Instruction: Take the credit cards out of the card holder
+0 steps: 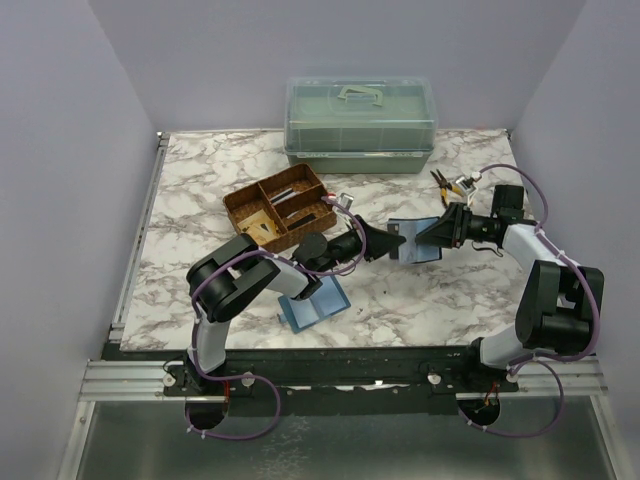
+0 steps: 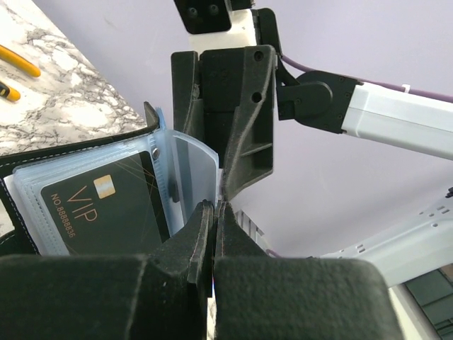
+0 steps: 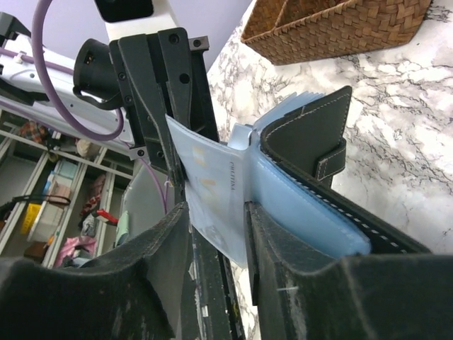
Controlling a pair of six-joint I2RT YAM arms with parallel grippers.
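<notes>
The card holder (image 1: 414, 240) hangs in the air between both grippers, black outside with translucent blue sleeves. In the left wrist view, a black VIP card (image 2: 102, 205) sits in a sleeve. My left gripper is shut at the edge of the sleeves; whether anything thin is between its fingers is hard to tell. My right gripper is part open, its fingers around a clear sleeve with a pale card in it, beside the blue sleeves (image 3: 304, 212).
A woven basket (image 1: 265, 185) with compartments stands left, a green lidded box (image 1: 360, 130) at the back, pliers (image 1: 443, 188) at back right. A blue flat object (image 1: 315, 305) lies under the left arm. The front middle of the table is mostly clear.
</notes>
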